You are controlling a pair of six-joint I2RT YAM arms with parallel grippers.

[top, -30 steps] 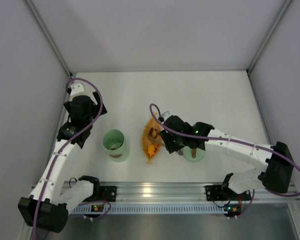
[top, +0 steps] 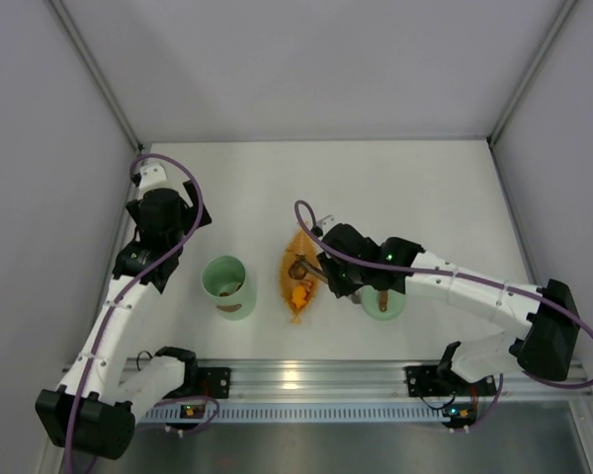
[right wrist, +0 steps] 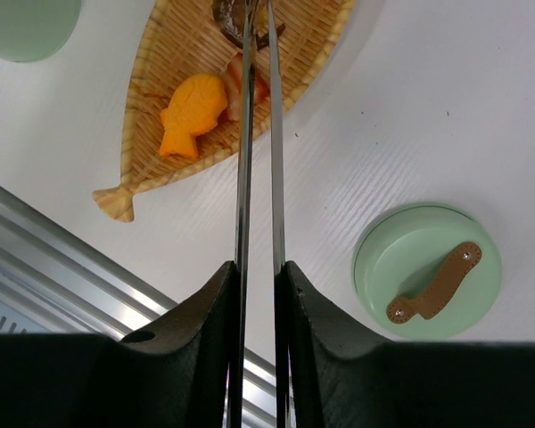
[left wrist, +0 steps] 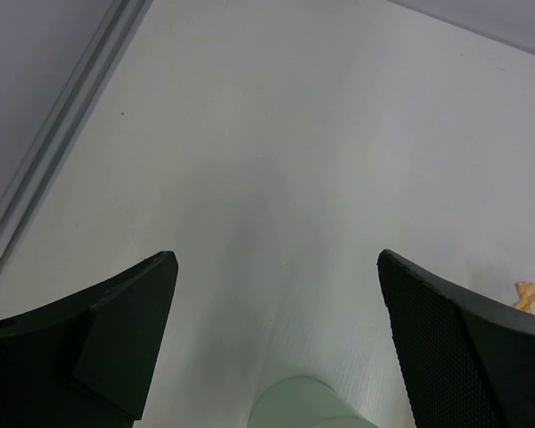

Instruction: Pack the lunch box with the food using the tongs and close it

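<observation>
A fish-shaped woven basket (top: 286,286) holds an orange fish-shaped piece (right wrist: 193,111), a reddish piece (right wrist: 235,89) and a brown item (right wrist: 226,16). My right gripper reaches over the basket with long metal tongs, their tips close together at the brown item; whether they grip it is unclear. A green cup (top: 222,296) with items inside stands left of the basket. A round green lid (right wrist: 383,259) with a brown strap lies right of it. My left gripper is raised at the far left, open with nothing between its fingers.
The back of the white table (top: 336,178) is clear. A metal rail (top: 306,365) runs along the front edge. Walls bound the left, right and back.
The right gripper's tongs have shifted slightly at the brown item, which looks a little turned in the top view. The left arm is still.
</observation>
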